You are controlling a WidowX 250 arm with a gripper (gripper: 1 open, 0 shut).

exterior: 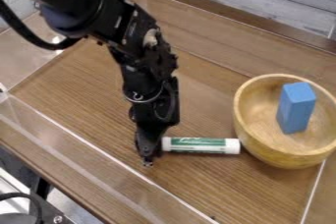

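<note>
My black gripper [152, 143] is low over the wooden table, its fingers down at the left end of a white and green tube [199, 144]. It looks shut on that end, though the dark fingertips are hard to make out. The tube lies horizontally, pointing right toward a wooden bowl [262, 147], in which a blue block [296, 108] stands upright.
The table [105, 100] is clear to the left of the arm and behind it. The bowl takes up the right side. A ledge runs along the back, and the table's edge crosses the lower left.
</note>
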